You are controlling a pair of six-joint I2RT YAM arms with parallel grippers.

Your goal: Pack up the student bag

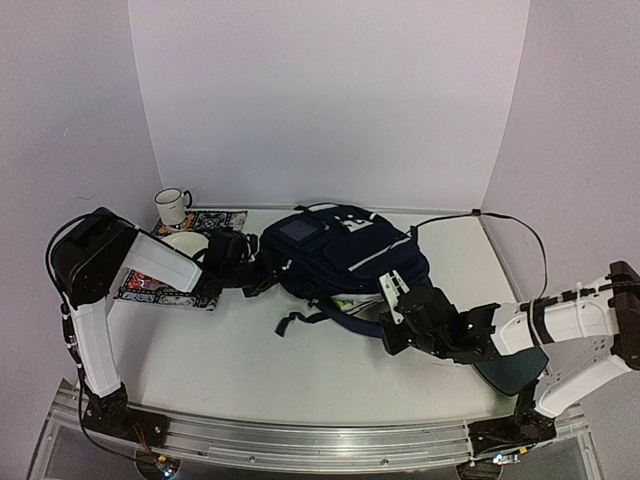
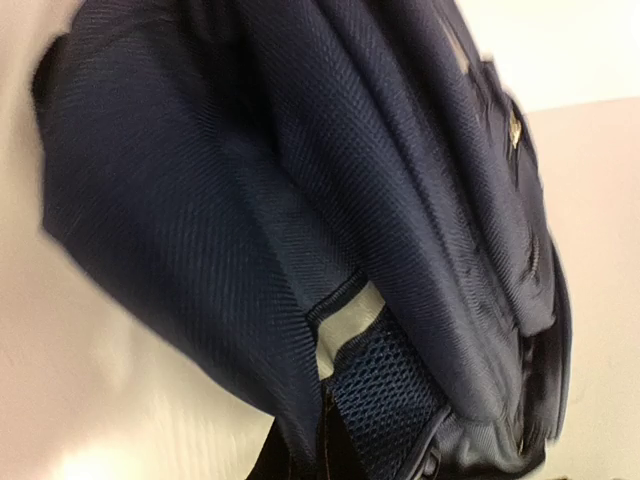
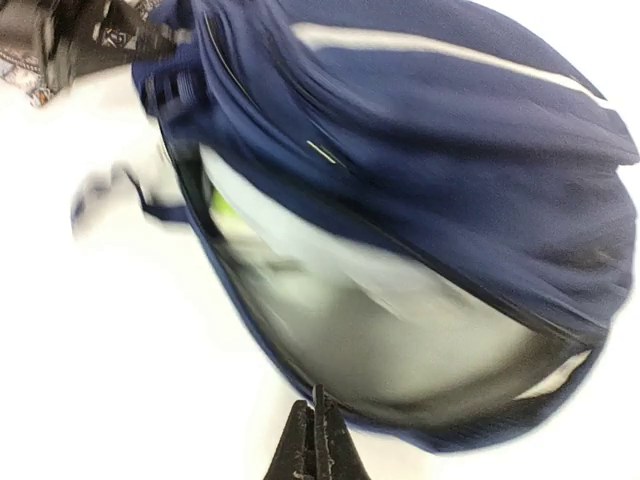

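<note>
The dark blue student bag (image 1: 345,250) lies at the back middle of the table, turned so its opening faces the front right. In the left wrist view, a fold of the bag's fabric (image 2: 220,270) runs down between the fingers of my left gripper, which is shut on it. My right gripper is shut at the lower rim of the opening, its tips on that edge. Through the gaping mouth, a pale lining and something whitish and green (image 3: 228,215) show, blurred. From above, my left gripper (image 1: 272,277) is at the bag's left end and my right gripper (image 1: 385,322) at its front.
A white mug (image 1: 173,206) stands at the back left. Under my left arm, a white plate (image 1: 184,242) rests on a patterned mat (image 1: 225,222). A dark flat pad (image 1: 512,370) lies at the front right. The front middle of the table is clear.
</note>
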